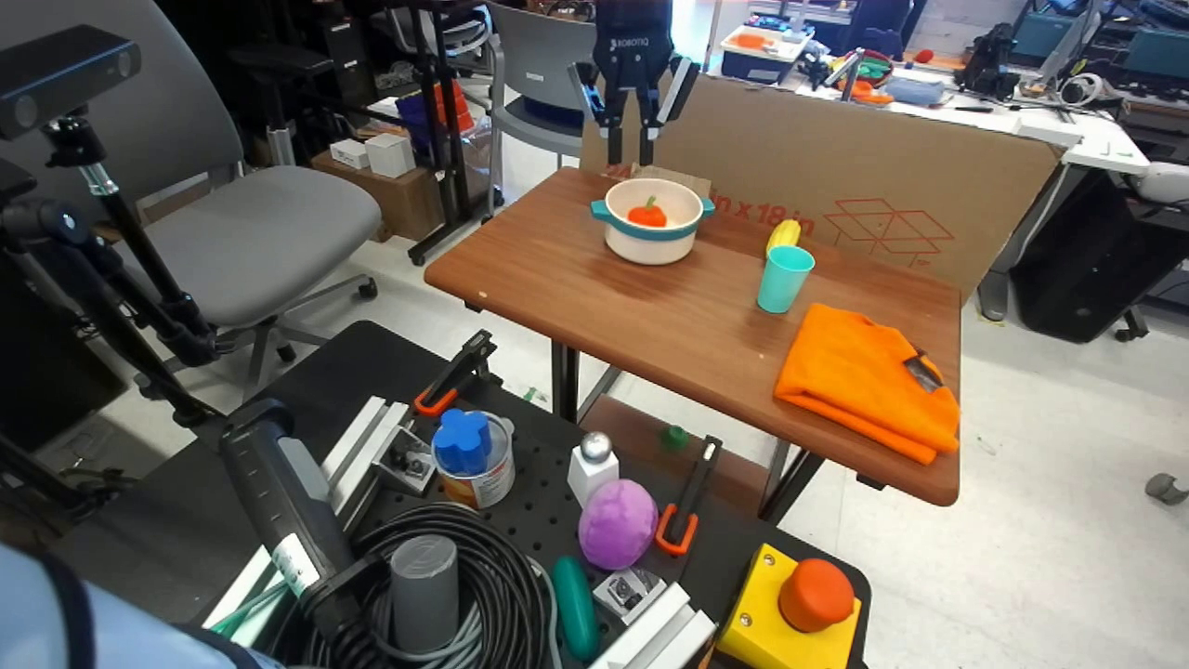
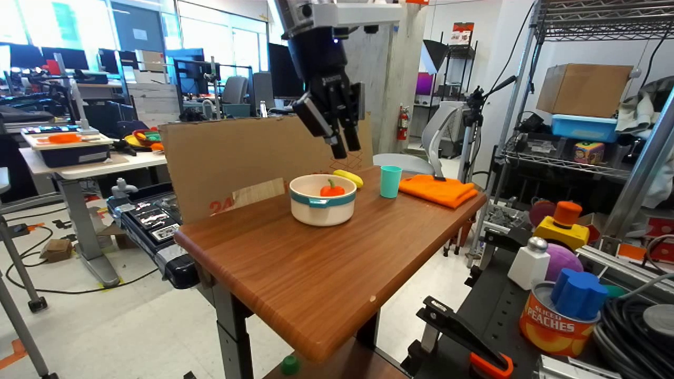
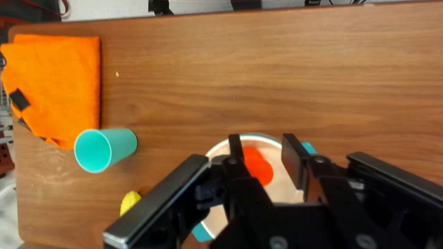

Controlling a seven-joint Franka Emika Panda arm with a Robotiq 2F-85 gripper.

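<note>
An orange-red toy pepper (image 1: 646, 214) with a green stem lies inside the cream pot (image 2: 321, 215), which has a teal band and teal handles. In the wrist view the pepper (image 3: 258, 166) shows beyond the gap between my fingertips. My gripper (image 1: 631, 158) hangs above and behind the pot, clear of it, its fingers parted and nothing held. Exterior view 2 also has the gripper (image 2: 345, 150) well above the pot's rim.
On the wooden table (image 2: 287, 278) are a teal cup (image 1: 786, 279), a yellow toy corn cob (image 1: 785, 234) behind it, and a folded orange cloth (image 1: 869, 379). Cardboard (image 2: 253, 148) stands along the back edge. The table's front part is bare.
</note>
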